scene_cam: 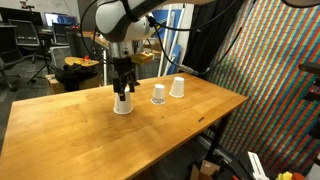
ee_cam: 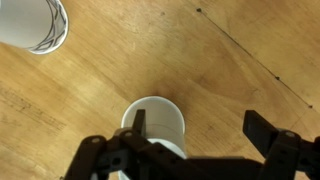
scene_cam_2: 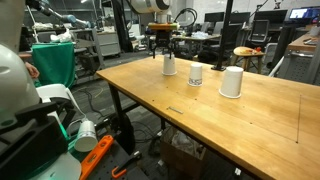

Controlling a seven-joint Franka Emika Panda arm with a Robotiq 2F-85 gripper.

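A white cup [scene_cam: 124,104], wider at its base than at its top, stands on the wooden table [scene_cam: 70,137]. My gripper [scene_cam: 123,86] is at the top of this cup, over its upper part. In the wrist view the gripper is open, with dark fingers [ee_cam: 105,155] wide apart. The cup [ee_cam: 156,112] shows between them, nearer the left finger, and its near part is partly hidden. Exterior view 2 also shows the cup [scene_cam_2: 169,66] below the arm; contact with the fingers cannot be made out.
A second white cup [scene_cam: 158,95] and a third white cup [scene_cam: 177,88] stand to the right on the table. In the wrist view one other cup [ee_cam: 35,22] fills the upper left corner. The table's left part is bare.
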